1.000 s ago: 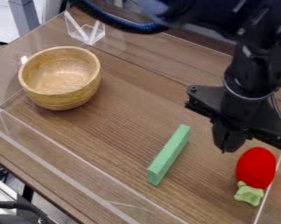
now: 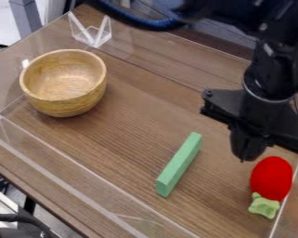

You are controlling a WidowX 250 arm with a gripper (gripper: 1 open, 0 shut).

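Observation:
The black robot gripper point(image 2: 248, 149) hangs over the right side of the wooden table, its tip pointing down and shut, with nothing visible between its fingers. Just below and right of it lies a red strawberry-like object point(image 2: 273, 175) with a pale green leafy top point(image 2: 264, 205). To the left a long green block point(image 2: 178, 165) lies diagonally on the table. A wooden bowl point(image 2: 63, 95) stands at the upper left.
The middle of the table point(image 2: 138, 102) is bare. Clear plastic brackets point(image 2: 93, 30) sit near the far left edge, and a dark cable arches across the top. The table's left edge drops to the floor.
The gripper has shifted only very slightly above the red object. The bowl, green block and red object have not moved.

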